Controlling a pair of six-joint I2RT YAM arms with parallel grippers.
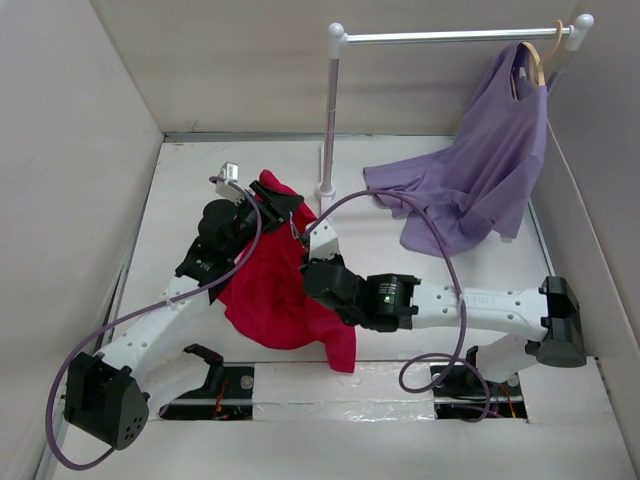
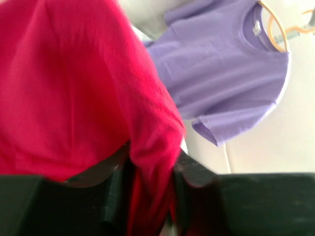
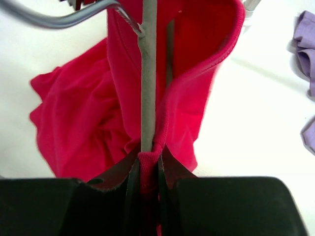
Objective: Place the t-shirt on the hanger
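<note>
The red T-shirt (image 1: 270,300) is bunched on the table in the middle left, partly raised by the grippers. A hanger's metal hook (image 3: 69,22) and grey bar (image 3: 148,78) show inside it in the right wrist view. My right gripper is shut on the red cloth around that bar. My left gripper is at the shirt's upper part, with red fabric running between its fingers; whether it grips tightly is unclear.
A white rail (image 1: 450,37) stands at the back right. A purple T-shirt (image 1: 470,170) hangs from it on a wooden hanger, its lower part lying on the table. Walls enclose the sides.
</note>
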